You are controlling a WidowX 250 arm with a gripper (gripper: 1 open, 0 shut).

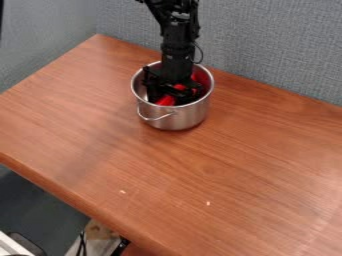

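A steel pot [174, 117] with a wire handle stands toward the back of the wooden table. My black gripper [171, 85] reaches down from the top of the view into the pot. Red items [166, 101] show inside the pot, around and below the gripper. The fingertips are dark against the pot's interior, so I cannot see whether they are shut on anything.
The table [201, 190] is clear to the front, left and right of the pot. Grey padded walls [267, 50] rise behind it. Cables and light-coloured hardware lie off the table's front left edge.
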